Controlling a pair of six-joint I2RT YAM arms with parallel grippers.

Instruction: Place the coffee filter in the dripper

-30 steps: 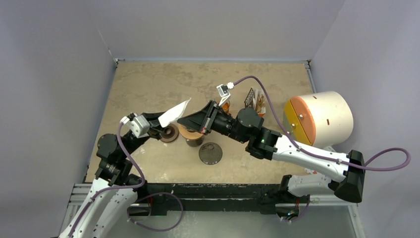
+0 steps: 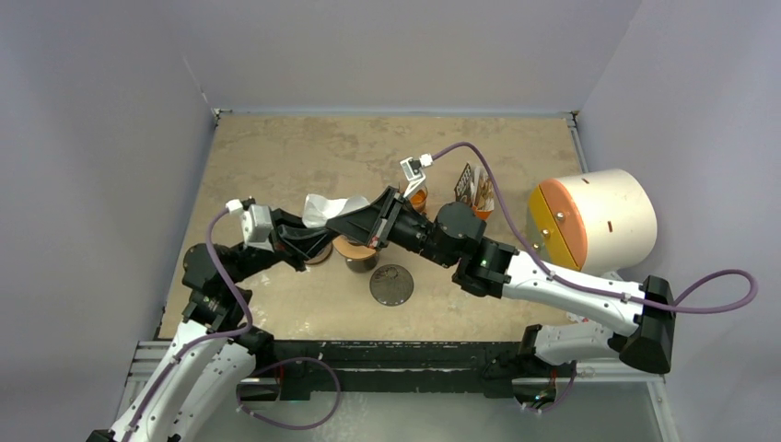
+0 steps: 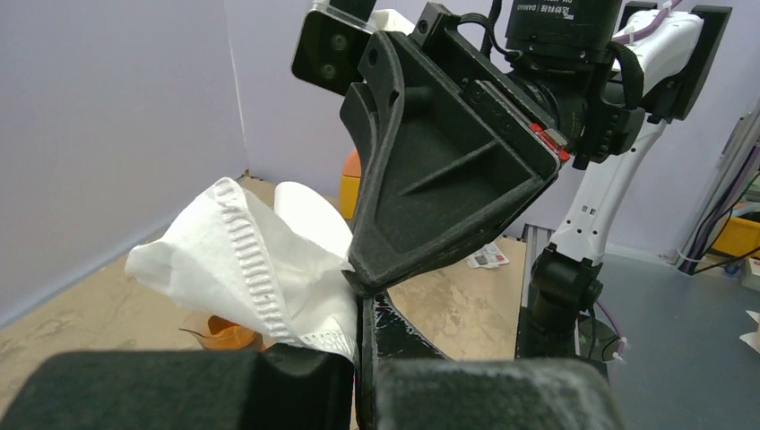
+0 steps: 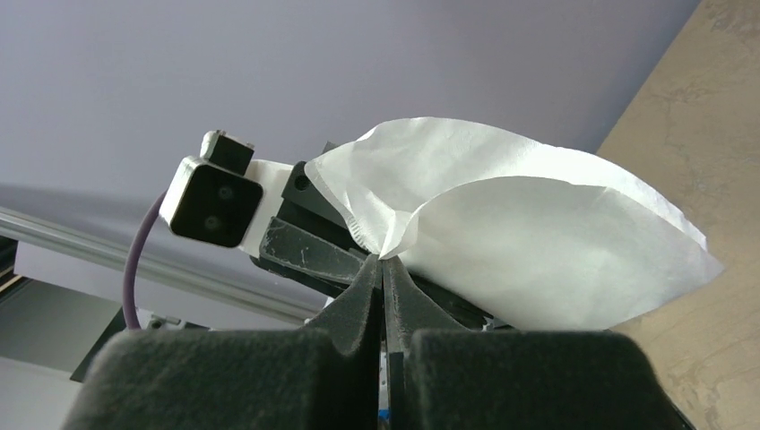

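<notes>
The white paper coffee filter (image 2: 330, 209) is held up above the table between my two grippers, with its mouth spread into a loose open fold. In the left wrist view the lower edge of the filter (image 3: 260, 269) runs down to my left gripper, whose fingers are shut on it. My right gripper is shut too, with the filter's seam corner (image 4: 394, 235) at its fingertips. Below, partly covered by the right gripper, stands what looks like the dripper (image 2: 356, 253), with a tan rim. The exact pinch points are partly hidden by paper.
A dark round disc (image 2: 391, 285) lies near the front of the table. Behind the right arm are an orange cup (image 2: 418, 200) and an open box of paper coffee filters. A cream and yellow drum-shaped machine (image 2: 599, 221) stands at right. The back left table is clear.
The left gripper has shifted right and turned, closing up to the right gripper. The filter has gone from a flat, slanted sheet to a flared, folded shape. The right arm has barely moved.
</notes>
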